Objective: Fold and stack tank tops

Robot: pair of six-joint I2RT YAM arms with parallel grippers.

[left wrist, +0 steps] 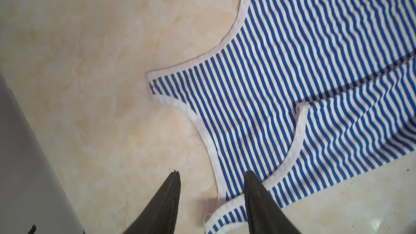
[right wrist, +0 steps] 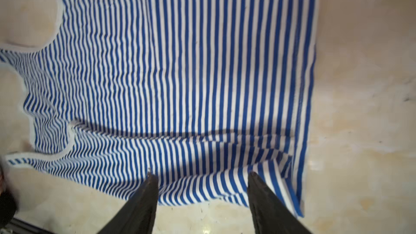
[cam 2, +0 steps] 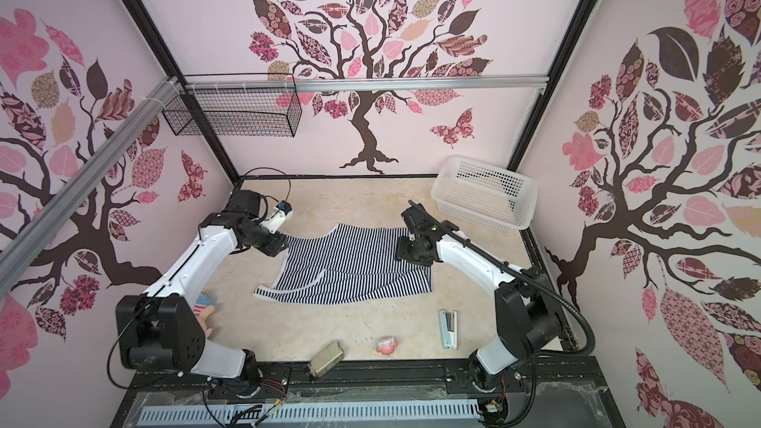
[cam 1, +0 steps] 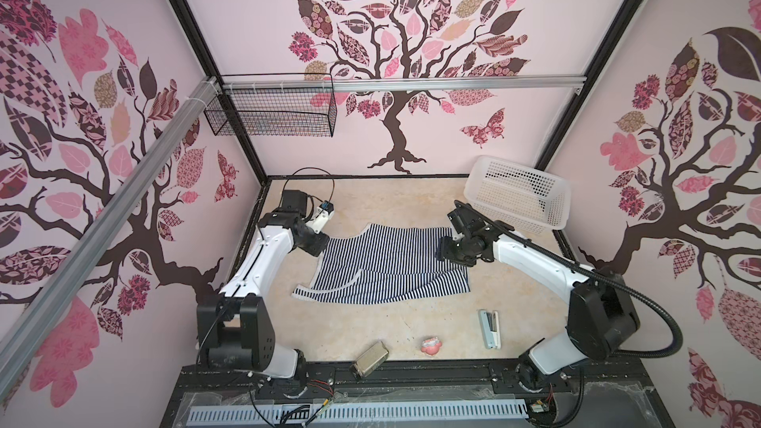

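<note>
A navy-and-white striped tank top [cam 1: 396, 257] with white trim lies on the table, its straps toward the left and its hem toward the right. Its near side is folded inward over the body, with an edge running lengthwise in the right wrist view and wrinkles near the hem. My left gripper is open above the strap end, nothing held between its fingers. Over the hem end hangs my right gripper, also open, with folded striped cloth [right wrist: 216, 186] below and between its fingertips but not gripped.
A white plastic basket [cam 1: 507, 194] stands at the back right, empty. Along the front edge lie a tan box [cam 1: 370, 359], a small red-and-white item [cam 1: 430, 345] and a stapler-like tool [cam 1: 490, 329]. Table behind the top is clear. A wire basket [cam 1: 277, 111] hangs at the upper left.
</note>
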